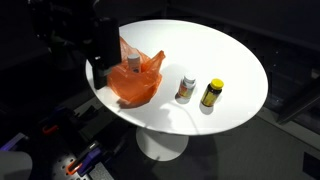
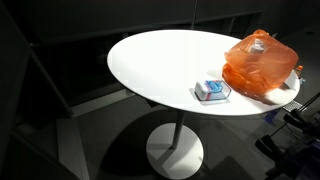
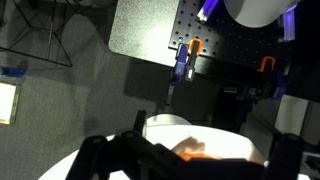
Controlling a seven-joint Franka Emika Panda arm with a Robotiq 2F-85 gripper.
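Note:
In the wrist view my gripper is open, its two dark fingers wide apart with nothing held between them. A crumpled orange bag [image 1: 140, 84] rests at the edge of the round white table [image 1: 215, 48]; a white-topped item [image 1: 133, 62] shows at its upper part. To the bag's right stand a white-capped bottle [image 1: 187, 88] and a dark bottle with a yellow cap [image 1: 211, 93]. In exterior view 2 a small blue-and-white box [image 2: 211, 91] lies near the rim, beside the bag. The bag mostly hides the bottles there.
The far part of the tabletop is bare. In the wrist view a perforated metal plate [image 3: 240, 45] with cables and clamps lies beyond the table edge. A white pedestal base [image 2: 174, 150] stands on the dark floor [image 2: 100, 130].

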